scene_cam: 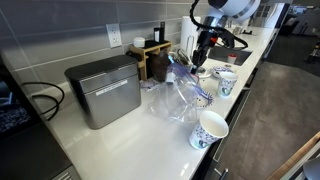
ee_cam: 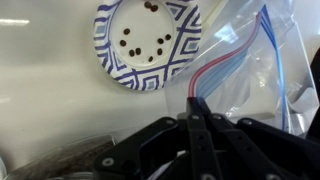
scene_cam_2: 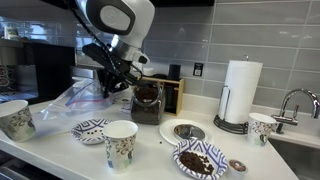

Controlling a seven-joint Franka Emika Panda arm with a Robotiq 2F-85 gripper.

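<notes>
A clear zip bag (scene_cam: 176,100) with a red and blue seal hangs over the counter, its top drawn up to my gripper. The fingers are shut on the bag's edge close to its seal, as the wrist view shows. From the side, the bag (scene_cam_2: 82,96) spreads out to the left below the arm. A patterned plate (ee_cam: 148,42) with several dark beans lies beside the bag. Exactly how much plastic is between the fingertips is hard to see.
Patterned cups (scene_cam: 208,129) stand along the counter's front edge. A bowl of beans (scene_cam_2: 200,158) sits to the right, near a paper towel roll (scene_cam_2: 240,90). Behind the bag are a dark container (scene_cam_2: 148,104) and a wooden rack. A lidded steel bin (scene_cam: 106,90) stands by the wall.
</notes>
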